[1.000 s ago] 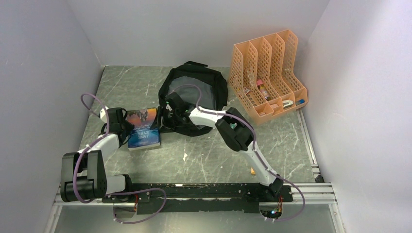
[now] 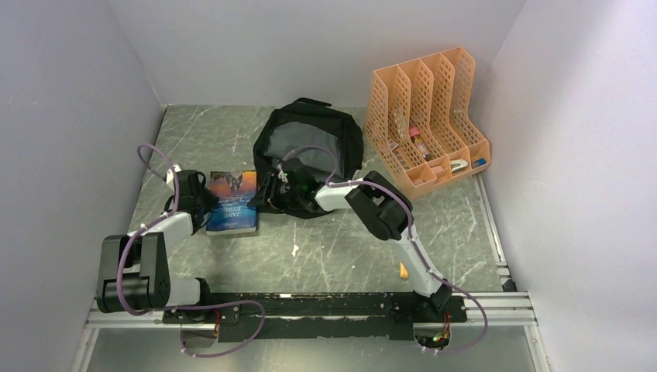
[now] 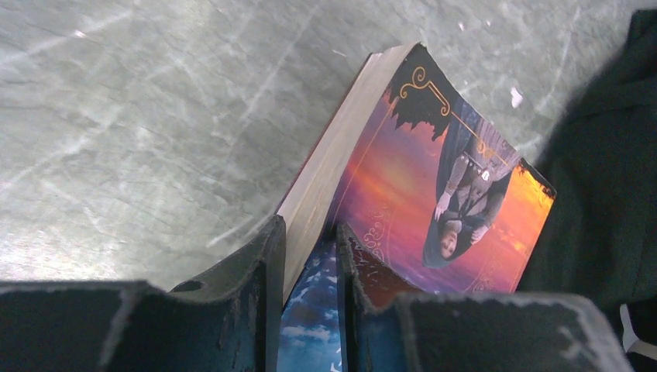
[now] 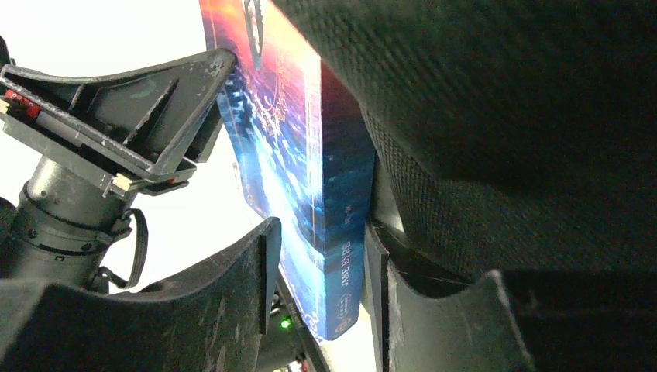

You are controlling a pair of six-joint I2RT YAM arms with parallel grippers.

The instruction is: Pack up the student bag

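Note:
The Jane Eyre book [image 2: 232,190] lies cover up at the left of the table, between both grippers. At its left side is my left gripper, one finger over the cover and the other beyond the pale page edge; whether they press on it is unclear. My right gripper stands open around the blue spine [image 4: 345,209], with a gap between the cover and one finger. The black bag [image 2: 263,147] lies just right of the book, its grey inside showing, and its fabric comes close to the spine in the right wrist view.
A tan mesh organizer [image 2: 377,124] with several small items stands at the back right. A small orange-yellow piece [image 2: 404,270] lies near the front right. Much of the table's front and right is bare.
The book has shifted slightly right and turned a little straighter. Both grippers have moved slightly at its sides, the right one a little to the right and toward the front.

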